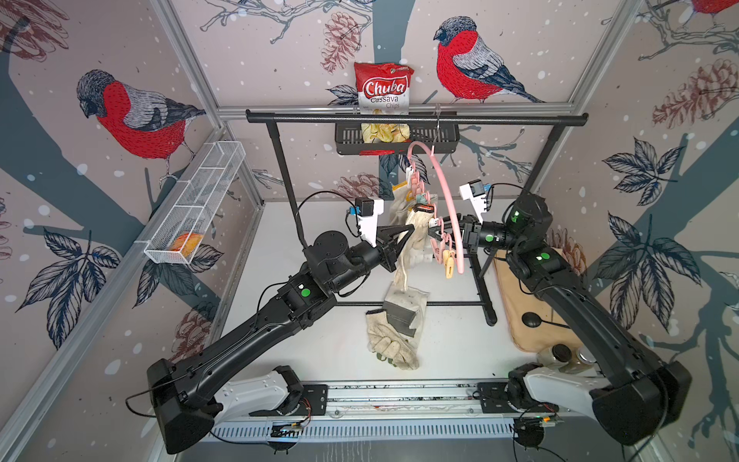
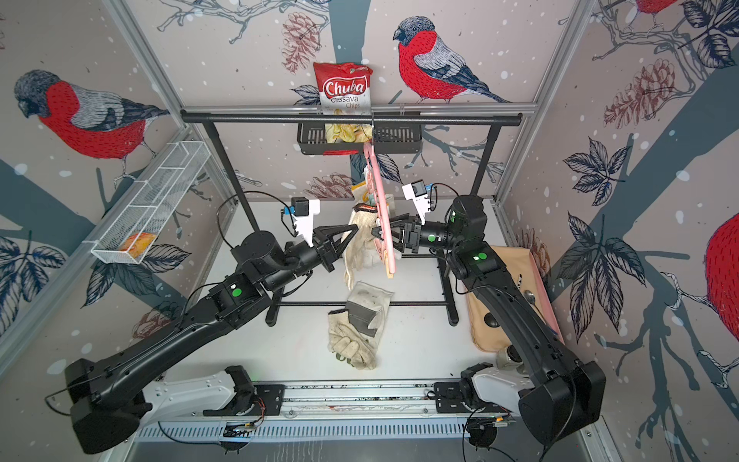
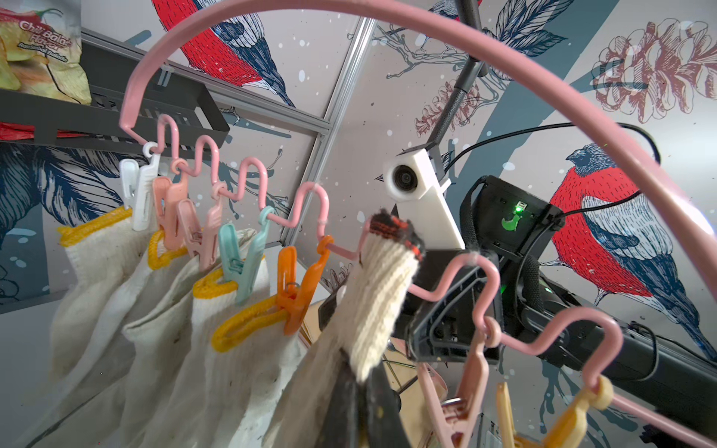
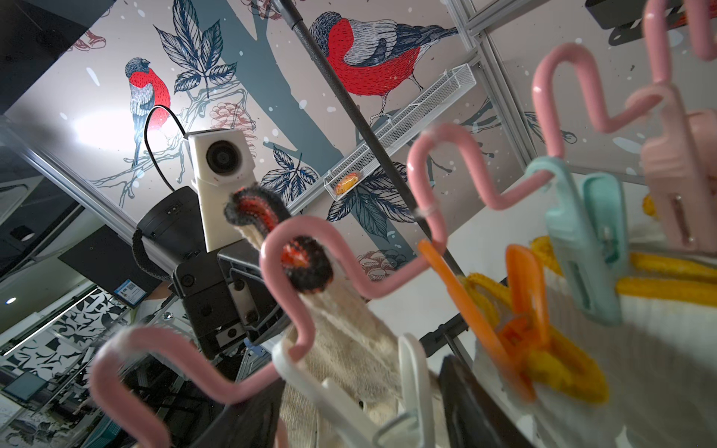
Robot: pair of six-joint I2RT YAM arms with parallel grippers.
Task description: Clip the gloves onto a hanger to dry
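Note:
A cream glove with a black-and-red cuff (image 3: 373, 298) hangs from my left gripper, whose fingers are shut on its cloth below the cuff. In the right wrist view that cuff (image 4: 310, 261) stands upright behind the pink hanger bar (image 4: 295, 313). My right gripper is open, a finger on either side of a white clip (image 4: 414, 373); the glove is just beyond the clip. Whether the cloth lies between the clip's jaws cannot be told. The pink hanger (image 1: 450, 200) hangs from the black rail (image 1: 500, 120).
Several yellow-cuffed gloves (image 3: 142, 298) hang from clips further along, the nearest from an orange clip (image 3: 302, 287). A pink clip (image 3: 466, 388) and a yellow clip (image 3: 571, 422) hang empty. More gloves (image 1: 391, 338) lie on the table, its left part clear.

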